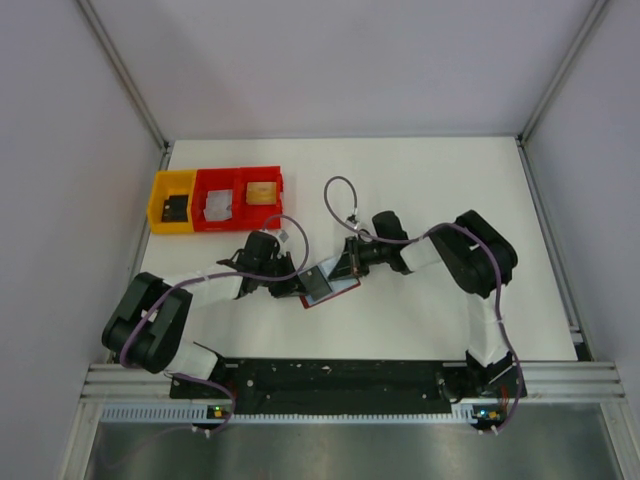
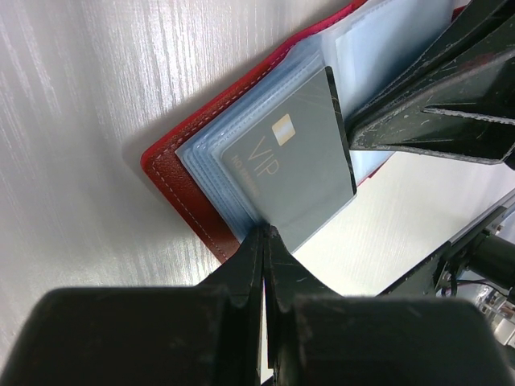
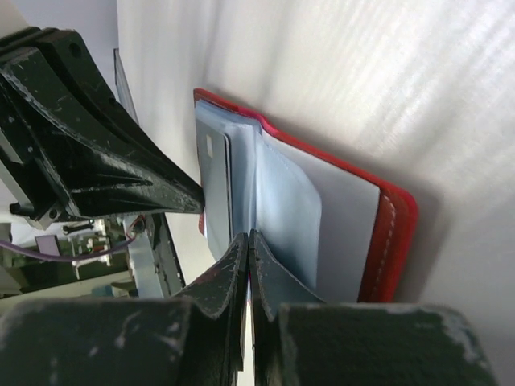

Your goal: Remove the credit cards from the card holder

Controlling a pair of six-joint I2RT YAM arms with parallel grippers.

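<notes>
The open card holder (image 2: 187, 185) lies tilted on the table, red outside with clear plastic sleeves (image 2: 302, 66). A grey VIP card (image 2: 282, 165) sits in its sleeve on the left half, its dark stripe toward the holder's middle. At that sleeve's near corner my left gripper is shut, tips touching the plastic; whether any is pinched cannot be told. My right gripper is shut too, tips down at the sleeves close to the card's striped edge. Nothing shows clearly between its fingers.
A yellow bin (image 1: 172, 227) and a red bin (image 1: 219, 173) stand at the back left with small items inside. White table (image 1: 440, 180) is clear behind and to the right. Both arms crowd close over the holder.
</notes>
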